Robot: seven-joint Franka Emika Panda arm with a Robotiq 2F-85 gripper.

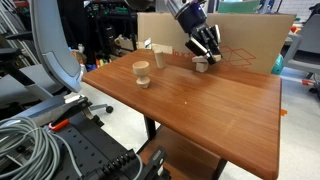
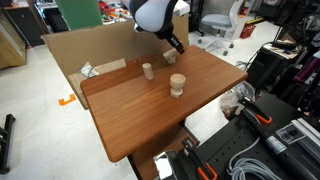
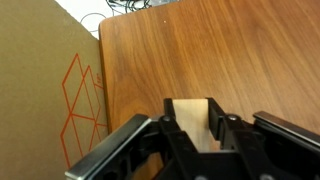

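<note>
At the far side of the table, my gripper [image 1: 210, 57] is low over the wood, next to the cardboard screen. In the wrist view a pale rectangular wooden block [image 3: 190, 117] shows between the dark fingers, which are shut on it. Exterior view 2 shows the same block beneath the arm, partly covered, just above a smaller block. Nearer the front, a pair of stacked beige cups [image 1: 141, 76] stands apart from the gripper. Another beige cup [image 2: 148, 71] stands alone to one side.
A cardboard screen [image 1: 250, 42] lines the back of the wooden table [image 1: 215, 105]. The table's right half is bare in exterior view 1. Coiled cables [image 1: 28, 150] lie on the dark bench at the front left.
</note>
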